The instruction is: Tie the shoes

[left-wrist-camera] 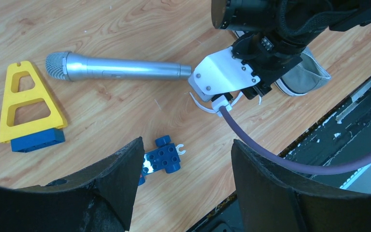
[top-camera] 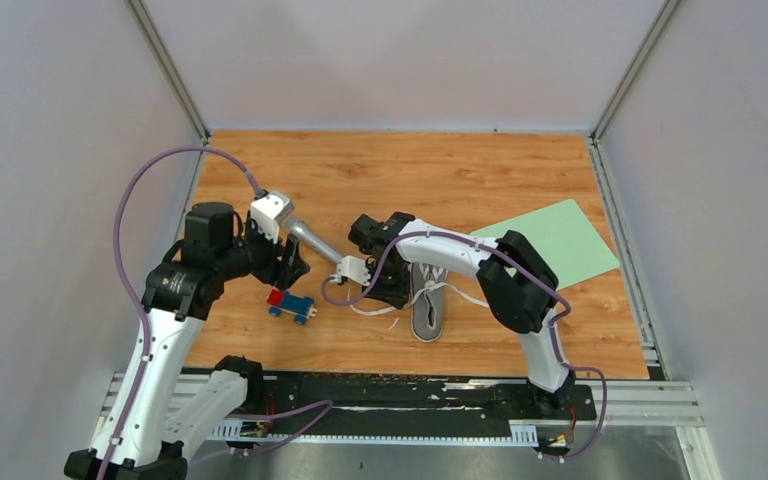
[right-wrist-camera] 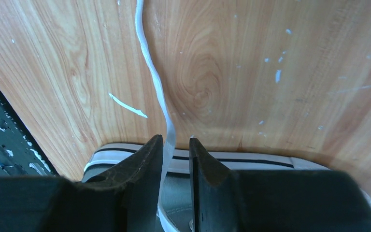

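A grey canvas shoe (top-camera: 428, 318) lies near the table's middle, its white lace (top-camera: 460, 292) spread to both sides. My right gripper (top-camera: 385, 285) is lowered over the shoe's left side; in the right wrist view its part-open fingers (right-wrist-camera: 136, 193) are above the shoe's edge, with the lace (right-wrist-camera: 155, 79) running beneath and between them. I cannot tell if they touch it. My left gripper hangs open on the left, above the table near the toy train, with nothing between its fingers.
A silver microphone (left-wrist-camera: 116, 68), a yellow toy piece (left-wrist-camera: 26, 121) on a blue block and a toy train (top-camera: 291, 305) lie left of the shoe. A green sheet (top-camera: 560, 240) lies at right. The back of the table is clear.
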